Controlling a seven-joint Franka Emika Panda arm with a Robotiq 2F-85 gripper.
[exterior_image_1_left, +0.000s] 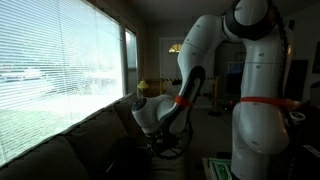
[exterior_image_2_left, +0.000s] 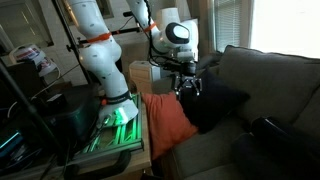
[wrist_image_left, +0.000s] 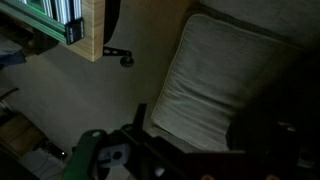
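Note:
My gripper (exterior_image_2_left: 186, 88) hangs above the sofa, pointing down, near a dark pillow (exterior_image_2_left: 215, 104) and a red-orange cushion or cloth (exterior_image_2_left: 168, 124). In the wrist view the dark fingers (wrist_image_left: 104, 152) stand wide apart at the bottom edge, so the gripper is open, with nothing seen between them. Beneath lies a pale seat cushion (wrist_image_left: 205, 85); a dark shape fills the right side and is too dim to make out. From exterior view 1, the gripper (exterior_image_1_left: 165, 146) is low over the sofa and its tips are hard to see.
The sofa back (exterior_image_2_left: 275, 80) runs along the window. A wooden-edged stand with green on it (exterior_image_2_left: 118, 135) carries the arm's base and shows at the wrist view's upper left. Farther along the sofa seat (exterior_image_2_left: 205, 155) there is bare room.

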